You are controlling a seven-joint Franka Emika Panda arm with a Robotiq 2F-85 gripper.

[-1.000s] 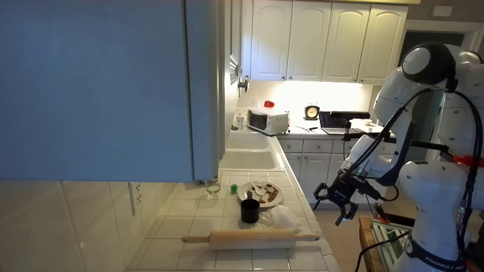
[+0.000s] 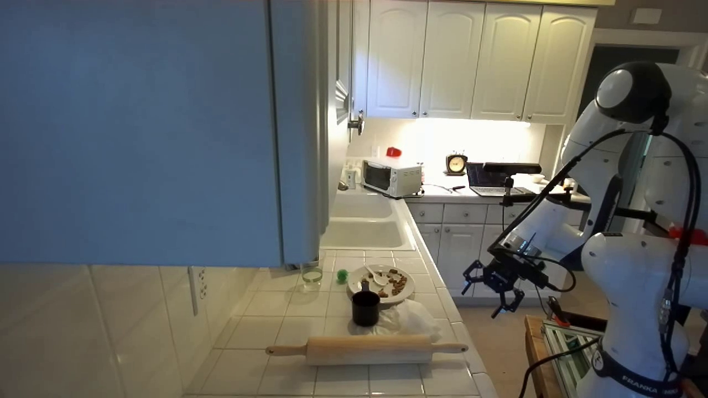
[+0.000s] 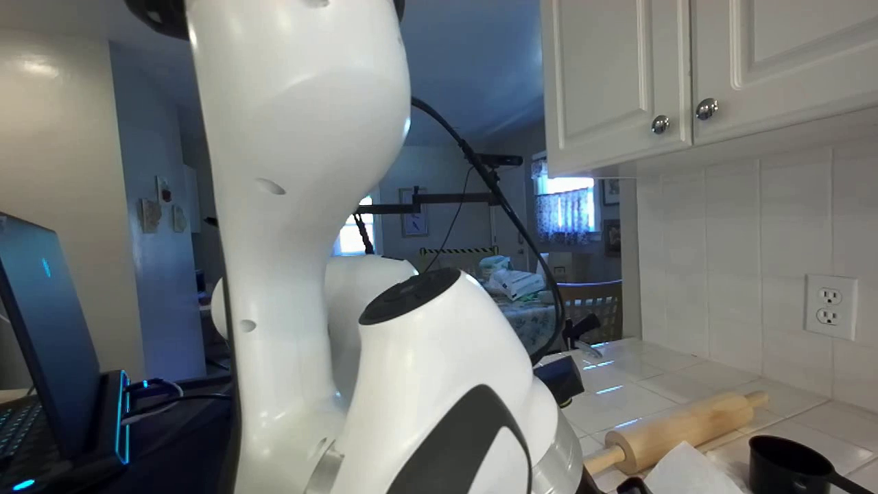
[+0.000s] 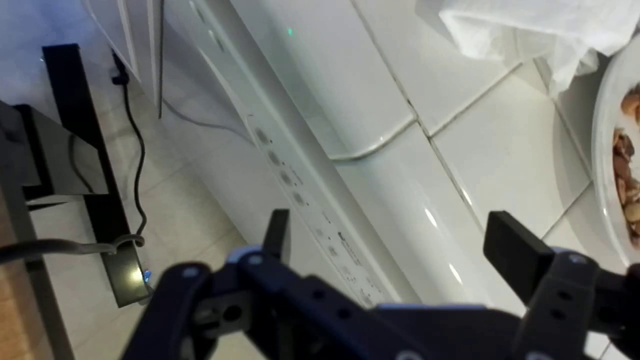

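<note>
My gripper point(image 2: 486, 302) hangs over the floor to the right of the tiled counter, clear of everything on it. In the wrist view the fingers point(image 4: 519, 255) stand wide apart, with the counter's front edge and a white panel with a row of buttons seen between them. On the counter are a wooden rolling pin point(image 2: 369, 350), a black cup with a handle point(image 2: 365, 309), a crumpled white cloth or bag point(image 2: 412, 319) and a white plate point(image 2: 353, 286). The plate bears brown nut-like pieces point(image 4: 624, 162) and a white spoon point(image 2: 379, 278). A green item point(image 2: 342, 276) and a clear glass point(image 2: 311, 276) sit left of it.
A large cabinet point(image 2: 146, 132) overhangs the counter's left side. Beyond the plate lies a white double sink point(image 2: 365, 233), then a toaster oven point(image 2: 402, 179). Bare tiles lie between the glass and the rolling pin. A black stand point(image 4: 102, 180) rests on the floor.
The arm has drawn back slightly to the right, and my gripper sits a little right of and higher than before. It stays open. The counter objects have not moved.
</note>
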